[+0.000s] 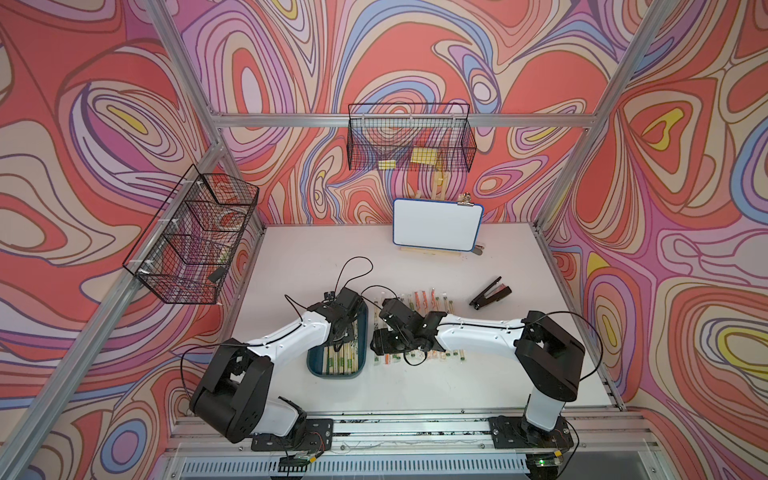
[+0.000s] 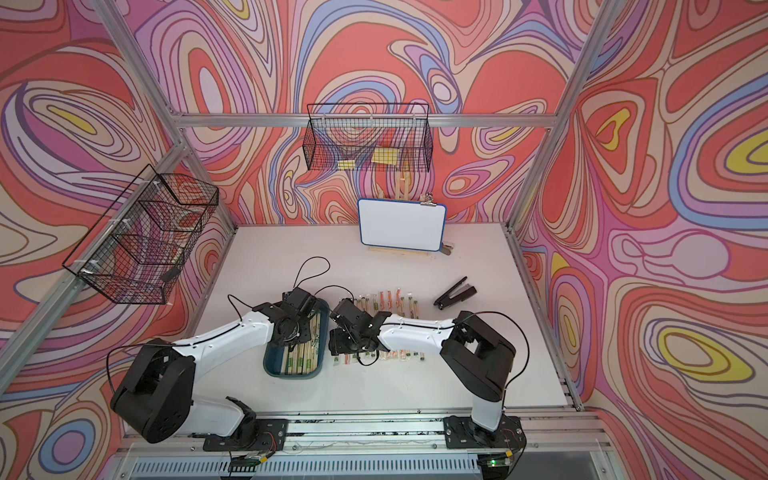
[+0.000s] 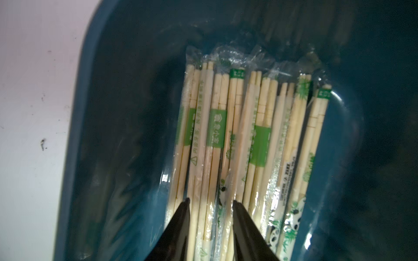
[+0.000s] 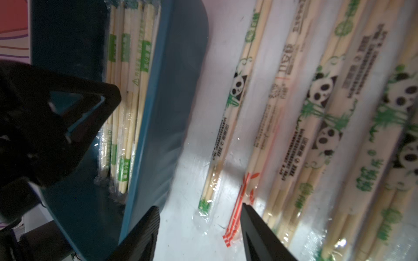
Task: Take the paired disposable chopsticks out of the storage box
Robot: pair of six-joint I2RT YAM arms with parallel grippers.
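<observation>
In the left wrist view, several clear-wrapped chopstick pairs (image 3: 216, 134) lie side by side on the floor of the dark blue-green storage box (image 3: 82, 91). My left gripper is over their near part, its fingers parted and grasping nothing visible. From above, the left arm covers part of the box (image 1: 311, 366). My right gripper is just right of the box wall (image 4: 169, 100), with its fingers part open and nothing between them. Several wrapped pairs, including a panda-printed pair (image 4: 233, 104), lie in a row on the white table beside the box.
Both grippers are close together, with the box's right wall between them. A black stapler (image 1: 490, 293) lies at the right; a whiteboard (image 1: 437, 225) stands at the back. Wire baskets (image 1: 412, 144) hang behind and at left. The front table strip is clear.
</observation>
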